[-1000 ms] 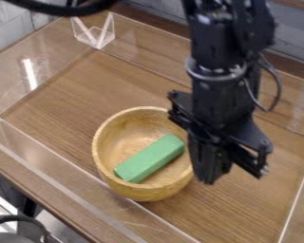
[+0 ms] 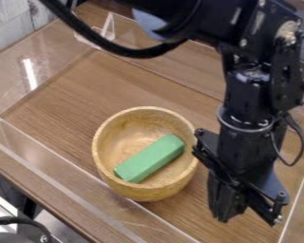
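A tan bowl (image 2: 121, 132) sits on the wooden table with a green block (image 2: 149, 158) lying inside it. My black gripper (image 2: 226, 201) is at the right, low beside the bowl over the table, shut, with nothing showing between its fingers.
The wooden table (image 2: 106, 79) is clear to the left of and behind the bowl. Clear plastic edging runs along the left and front. A black cable crosses the top, and dark items lie off the table at the lower left.
The gripper has moved down and toward the front, alongside the right of the bowl. The bowl and green block look unmoved.
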